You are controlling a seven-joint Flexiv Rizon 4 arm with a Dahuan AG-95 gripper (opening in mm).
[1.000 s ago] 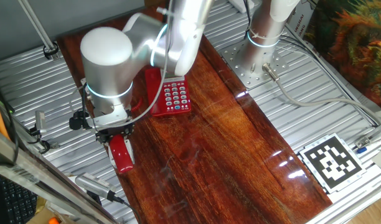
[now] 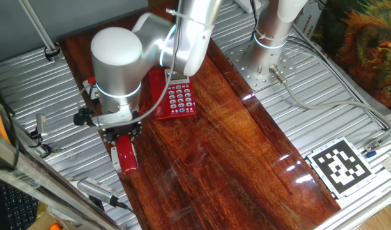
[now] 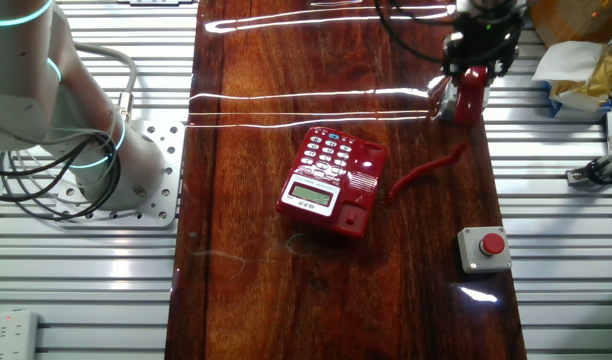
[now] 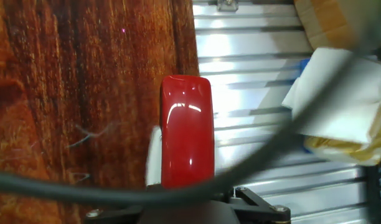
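A glossy red telephone handset [image 4: 187,130] juts out from my gripper [image 2: 121,134] at the table's edge, and the gripper looks shut on its near end. The fingertips are largely hidden by the handset and a blurred cable in the wrist view. A pale object [image 4: 154,158] shows just beside and below the handset; whether the two touch cannot be told. In exterior view 2 the handset [image 3: 470,98] hangs below the gripper at the upper right. The red phone base [image 3: 332,180], with its keypad and small screen, sits on the table apart from it.
A coiled red cord [image 3: 426,171] lies beside the phone base. Nearer the edge stands a grey box with a red button [image 3: 483,250]. The wooden table [image 2: 208,166] is clear over much of its length. A grey device [image 2: 98,190] stands just off its edge.
The gripper and wrist have shifted slightly to the right in exterior view 1. The handset has moved a little with them, its free end now slightly higher in the picture. The phone base has stayed put.
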